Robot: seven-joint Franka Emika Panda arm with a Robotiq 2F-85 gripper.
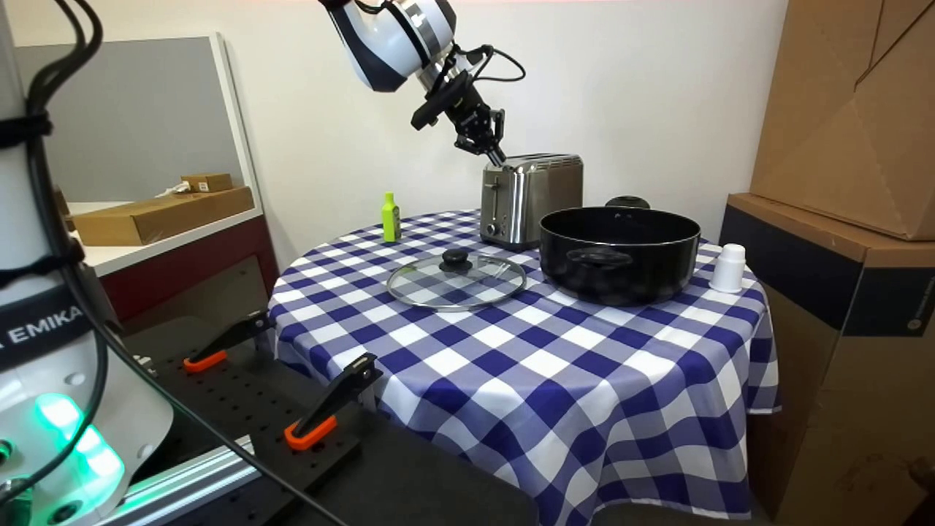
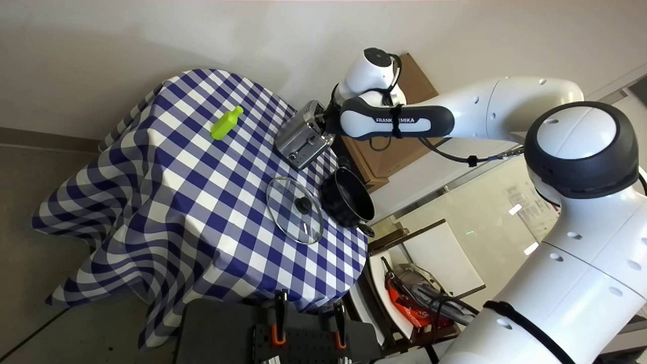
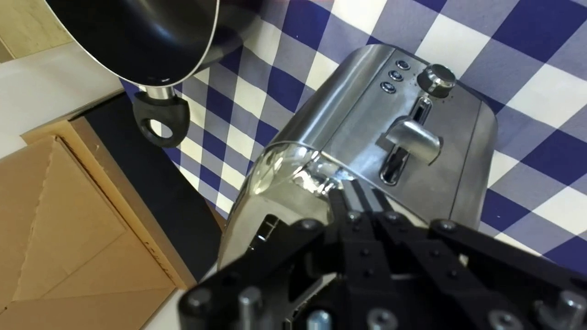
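A silver toaster [image 1: 548,200] stands upright at the back of the checkered table, its lever [image 3: 416,140] and knob [image 3: 436,80] on the end face seen in the wrist view. My gripper is shut, its fingertips together and nothing showing between them. The tips point down at the top edge of the toaster's lever end; whether they touch the metal I cannot tell. In exterior view 1 the gripper [image 1: 497,158] comes in from the upper left. The arm hides part of the toaster in exterior view 2.
A black pot [image 1: 619,263] stands close to the toaster, with a glass lid [image 1: 456,282] lying beside it. There is a green bottle [image 1: 391,218] at the back left and a white cup [image 1: 728,268] at the right. The front of the tablecloth [image 1: 526,368] is clear.
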